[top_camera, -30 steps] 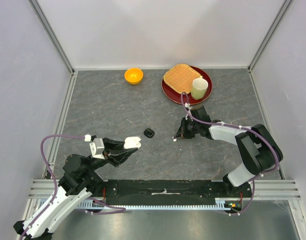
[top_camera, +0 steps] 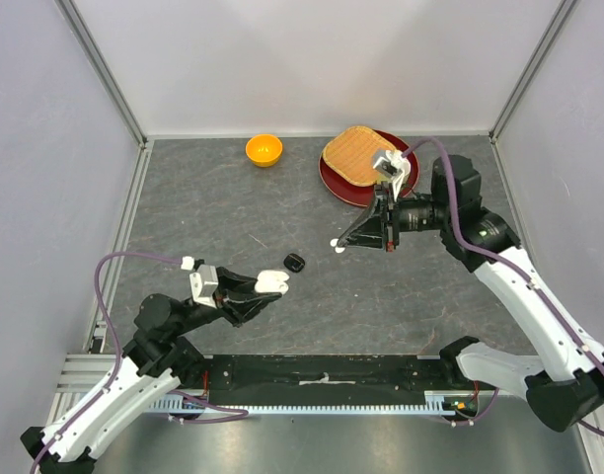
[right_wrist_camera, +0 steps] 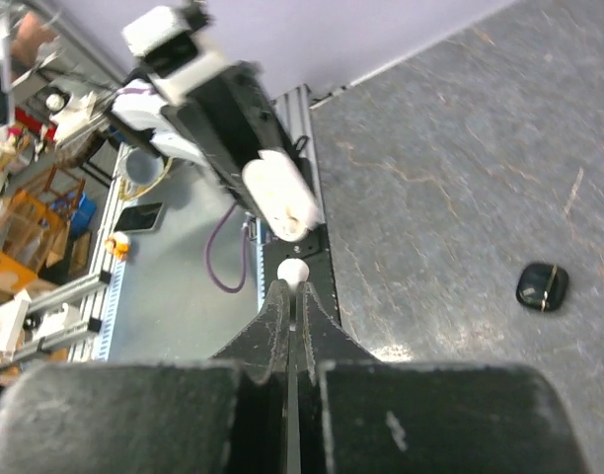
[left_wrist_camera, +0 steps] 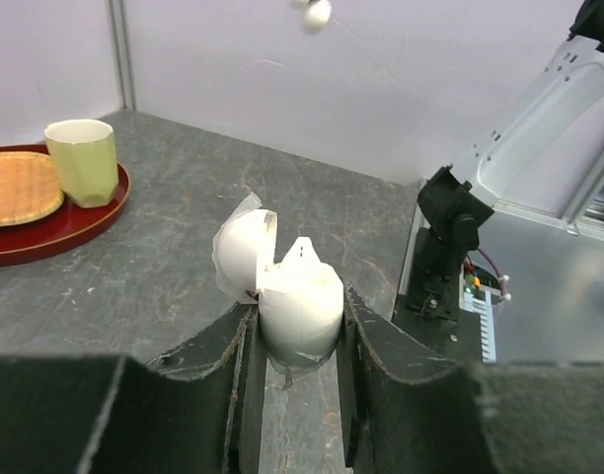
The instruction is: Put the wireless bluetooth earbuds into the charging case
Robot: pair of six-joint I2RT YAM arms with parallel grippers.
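Observation:
In the top view a white charging case (top_camera: 273, 281) with its lid up is clamped in my left gripper (top_camera: 264, 294), near the front left. The left wrist view shows the case (left_wrist_camera: 300, 311) close up, its inside hidden from that side. My right gripper (top_camera: 351, 241) is shut on a small white earbud (top_camera: 339, 249), whose rounded end (right_wrist_camera: 293, 271) sticks out past the fingertips. The earbud is up and to the right of the case in the top view, well apart from it. At the upper edge of the left wrist view the earbud (left_wrist_camera: 317, 14) looks blurred.
A black rounded object (top_camera: 294, 263) lies on the grey table between the grippers. At the back are a yellow bowl (top_camera: 264, 150) and a red plate (top_camera: 334, 186) bearing a woven tan piece and a pale green cup (left_wrist_camera: 83, 163). Table between the arms is otherwise clear.
My left gripper has shifted slightly right, still on the case.

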